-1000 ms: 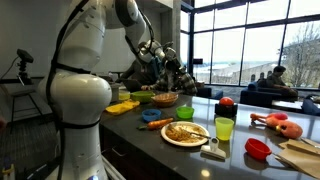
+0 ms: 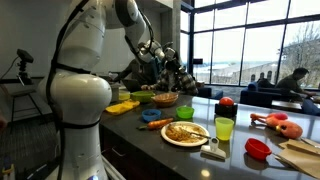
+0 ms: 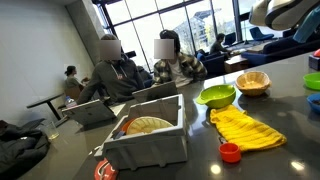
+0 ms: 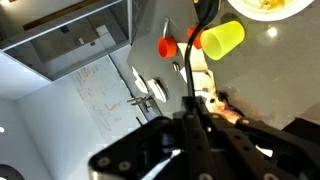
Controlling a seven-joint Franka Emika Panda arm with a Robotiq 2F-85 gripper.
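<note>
In the wrist view my gripper is shut on a dark long-handled utensil (image 4: 206,10), whose rounded end points toward the top edge. It looks like a spoon or ladle, but its exact kind is hard to tell. A yellow-green cup (image 4: 222,40) and a red bowl (image 4: 167,47) lie beyond it. In exterior view 1 the arm reaches over the table's far part, and the fingers are too small to make out. A white plate (image 2: 185,142) of food sits in the table's middle, with a green bowl (image 2: 180,113) behind it.
A blue bowl (image 2: 150,115) and a woven basket (image 2: 165,100) stand at the left. Orange-red toy items (image 2: 290,128) and a wooden board (image 2: 302,158) occupy the right side. In exterior view 2, a grey bin (image 3: 150,150) and a yellow cloth (image 3: 245,129) lie on the dark table.
</note>
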